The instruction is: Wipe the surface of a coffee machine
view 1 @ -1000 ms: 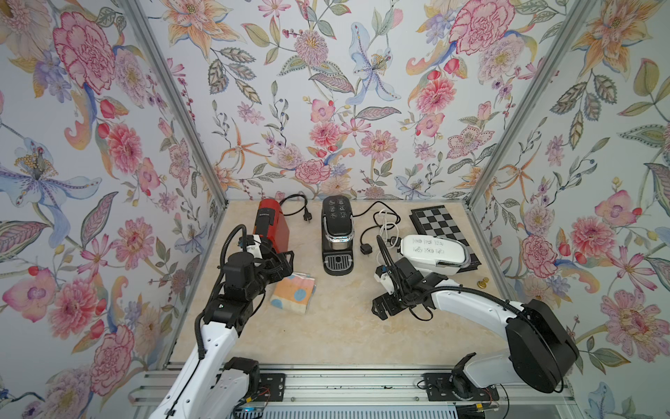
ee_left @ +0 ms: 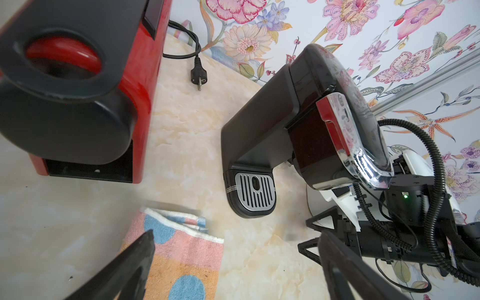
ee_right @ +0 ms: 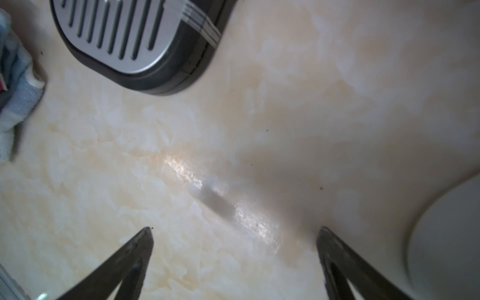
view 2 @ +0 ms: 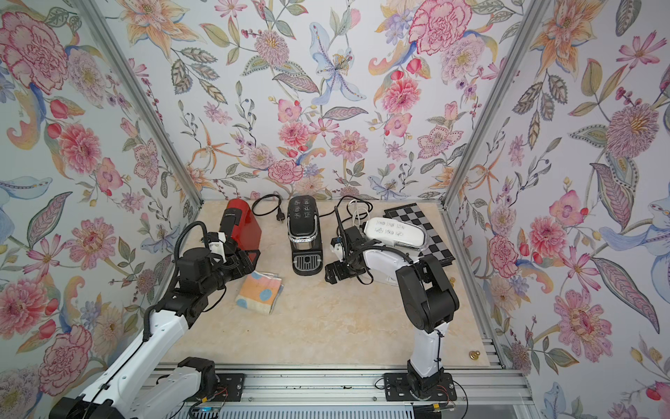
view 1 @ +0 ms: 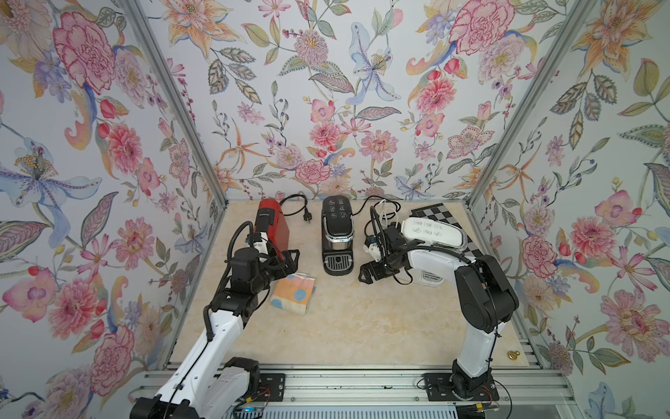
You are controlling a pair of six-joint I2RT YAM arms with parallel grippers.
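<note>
In the middle at the back stands a black coffee machine point(view 1: 337, 222) with a silver drip grate point(ee_right: 117, 30). A red and black coffee machine point(view 2: 240, 223) is to its left. The folded cloth point(ee_left: 176, 255), pink and orange with blue dots, lies flat on the table in front of the red machine. My left gripper point(view 1: 284, 259) hangs open just above and behind the cloth, holding nothing. Open and empty too, my right gripper point(view 1: 371, 271) hovers over bare table, right of the drip grate. Both fingertips point(ee_right: 137, 245) show apart in the right wrist view.
A white machine point(view 2: 396, 233) stands at the right, partly behind my right arm, near a black-and-white checkered board point(view 2: 436, 241). Black cables and a plug point(view 1: 307, 215) lie along the back. The front middle of the table is clear.
My right gripper has moved left and toward the back, closer to the black machine. My left gripper has shifted slightly to the right. The cloth and the two coffee machines have stayed put, but the white machine has shifted toward the back.
</note>
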